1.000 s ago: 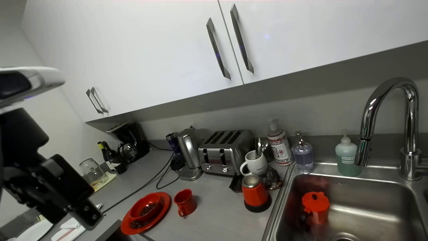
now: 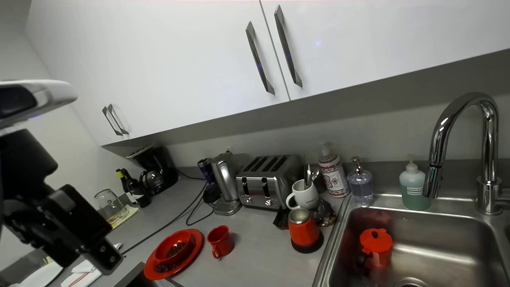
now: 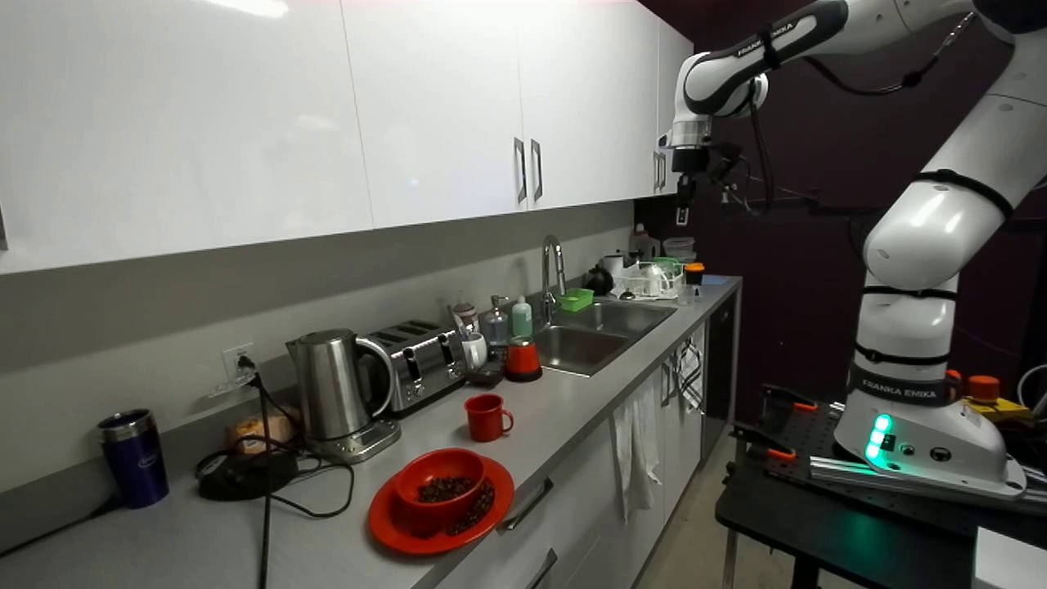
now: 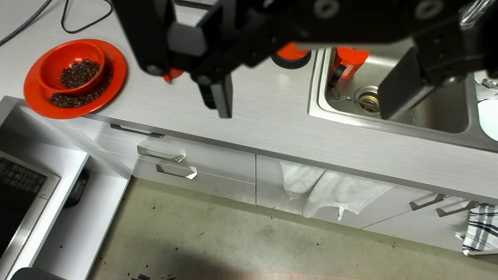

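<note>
High above the counter's front edge hangs my gripper, open, its two fingers wide apart with only air between them. On the counter, a red bowl [image 3: 441, 487] of dark beans sits on a red plate [image 3: 388, 522], with more beans spilled on the plate. Beside them stands a red mug [image 3: 486, 417]; the gripper mostly covers it in the wrist view. An orange pot base [image 2: 304, 232] with a black bottom rests left of the sink. The orange pot top [image 2: 376, 246] with a black knob lies inside the sink basin.
A toaster [image 2: 267, 184], kettle [image 3: 335, 388], white mug with utensils [image 2: 305, 194] and soap bottles line the wall. The tall faucet [image 2: 488, 138] rises behind the sink [image 4: 434, 112]. White cabinets [image 3: 432, 108] overhang the counter. Counter between red mug and sink holds the orange pot base.
</note>
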